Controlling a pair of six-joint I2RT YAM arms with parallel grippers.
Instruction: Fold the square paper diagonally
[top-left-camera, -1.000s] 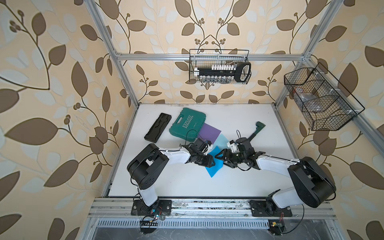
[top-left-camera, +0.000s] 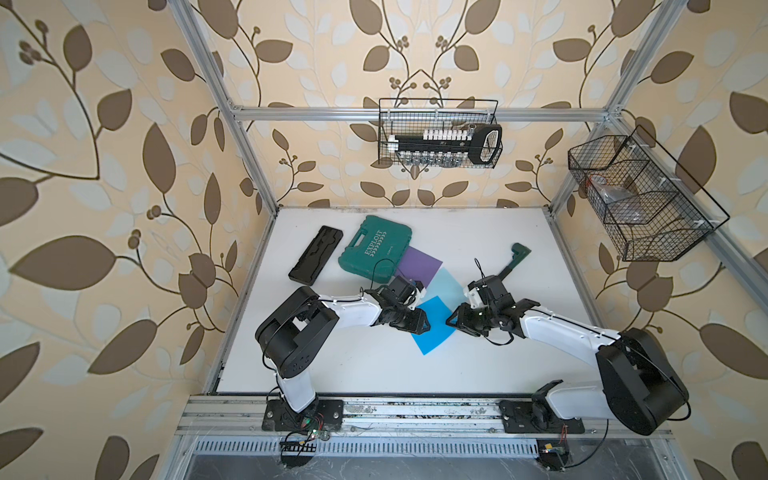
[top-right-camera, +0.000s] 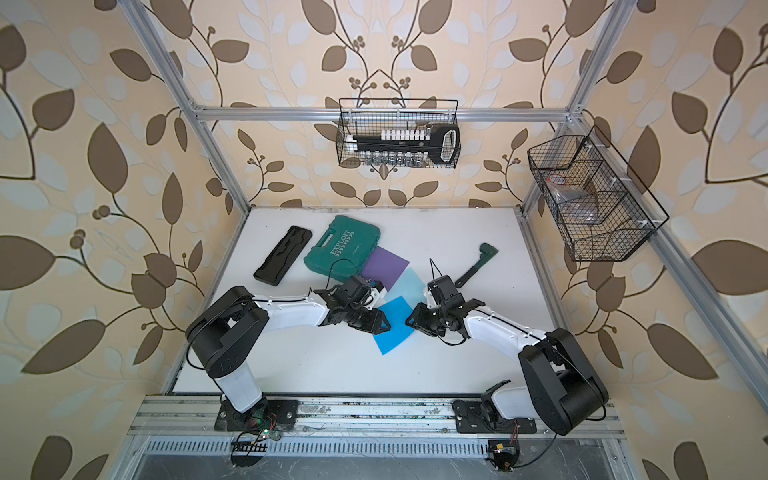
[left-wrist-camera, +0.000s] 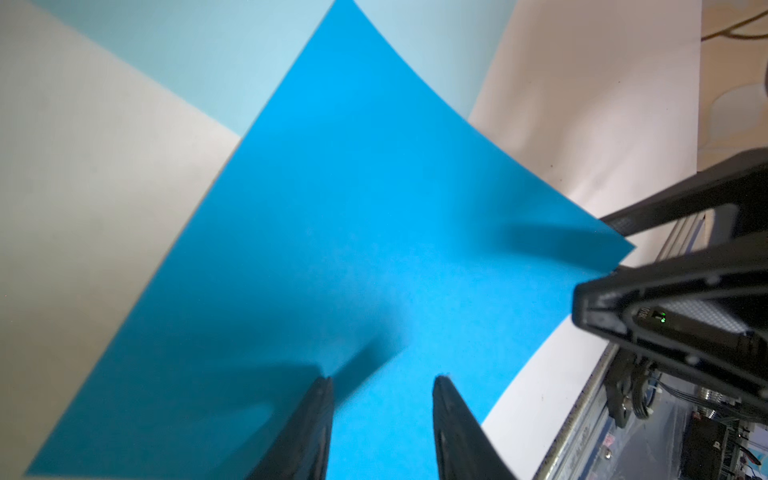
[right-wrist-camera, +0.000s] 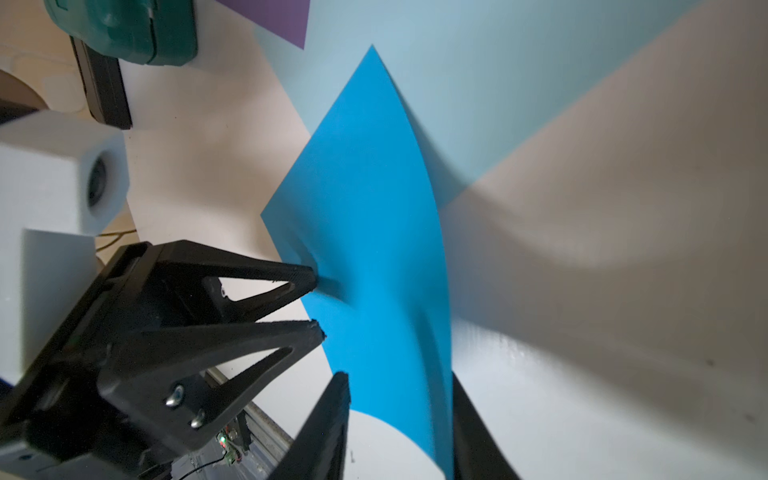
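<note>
A bright blue square paper (top-left-camera: 432, 320) lies on the white table between both grippers, its corners and one edge slightly raised. My left gripper (top-left-camera: 420, 320) is at its left side; in the left wrist view its fingers are over the paper, apart. My right gripper (top-left-camera: 457, 318) is at the paper's right side; in the right wrist view its fingers stand apart at the paper's raised edge (right-wrist-camera: 432, 320). I cannot tell whether either holds paper.
A light blue sheet (top-left-camera: 444, 280) and purple sheet (top-left-camera: 420, 264) lie behind, with a green case (top-left-camera: 376, 244), black case (top-left-camera: 316, 254) and dark green tool (top-left-camera: 517, 254). The table's front is clear.
My right gripper has drawn back slightly to the right, uncovering more of the blue paper. The left arm is nearly still.
</note>
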